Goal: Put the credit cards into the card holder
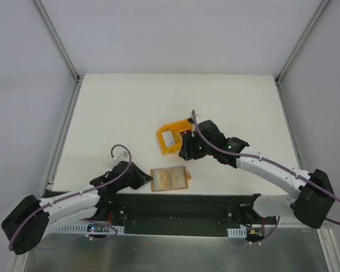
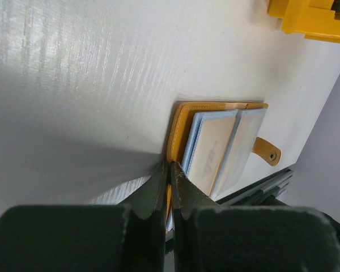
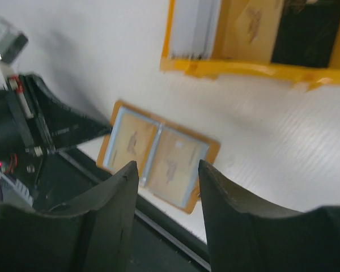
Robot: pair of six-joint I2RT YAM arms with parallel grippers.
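Note:
The card holder (image 1: 169, 178) lies open near the table's front edge, tan with two clear sleeves and a snap strap on its right. My left gripper is shut at its left edge, a thin strip of tan showing between the fingers. Above and behind the holder, my right gripper hangs with its fingers apart and nothing between them. White, gold-brown and black cards stand in compartments of the yellow tray (image 1: 160, 138); the white one (image 3: 195, 28) is nearest the left end. The right gripper hides part of the tray from above.
Behind the card holder sits the yellow tray, a strip of bare table between them. The dark front edge (image 1: 158, 199) runs close below the holder. Wide free table lies at the back and on both sides.

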